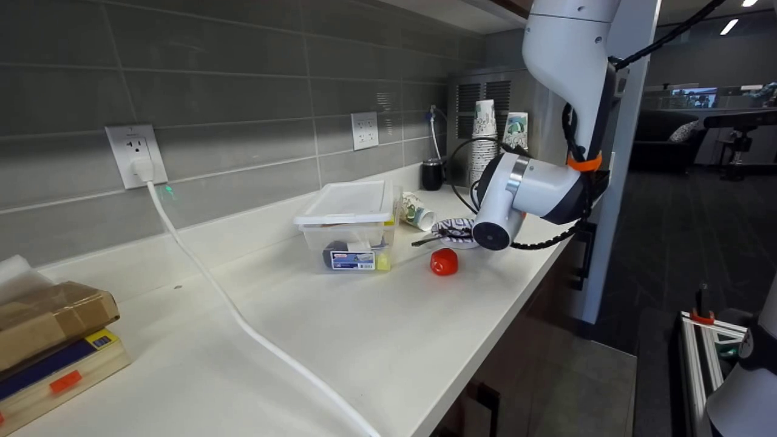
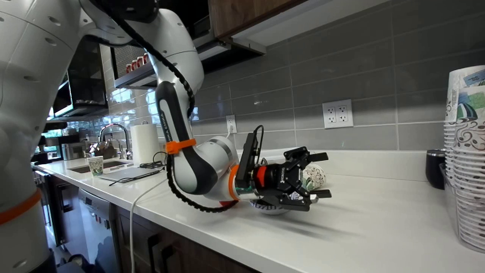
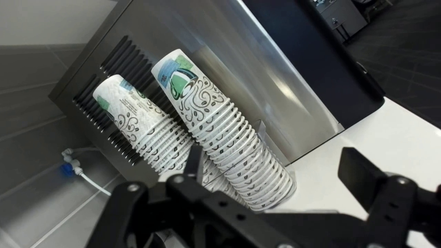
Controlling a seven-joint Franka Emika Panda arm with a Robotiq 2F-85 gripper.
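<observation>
My gripper (image 2: 321, 175) is open and level above the counter, with nothing between its fingers. In the wrist view the two black fingers of the gripper stand wide apart. A patterned paper cup (image 1: 417, 211) lies on its side against the wall side of the counter, close to the clear box. From the other side, this lying cup (image 2: 314, 176) shows behind my gripper, apart from it as far as can be told. A patterned bowl (image 1: 453, 240) with a dark utensil across it sits near my wrist. In front of it rests a small red object (image 1: 444, 262).
Two tall stacks of paper cups (image 3: 244, 153) stand before a metal appliance (image 3: 231, 53). The lidded clear box (image 1: 346, 233) is by the wall, and a black tumbler (image 1: 431, 175) stands farther back. A white cable (image 1: 240, 317) crosses the front counter, which also holds a cardboard box and a book at the left.
</observation>
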